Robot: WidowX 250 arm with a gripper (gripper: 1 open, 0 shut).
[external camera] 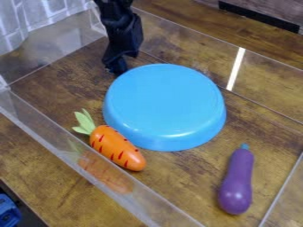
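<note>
My black gripper [119,57] hangs at the back left, above the wooden surface behind a light blue round plastic disc [165,105] that looks like an upturned plate or lid. Its fingers are dark and blurred together, so their state is unclear. An orange toy carrot [116,146] with pale green leaves lies at the lower left of the disc. A purple toy eggplant [236,182] lies at the lower right.
Clear plastic walls [71,151] border the wooden area. A small blue object [6,213] is cut off at the bottom left corner, outside the wall. Bare wood [53,75] shows left of the disc.
</note>
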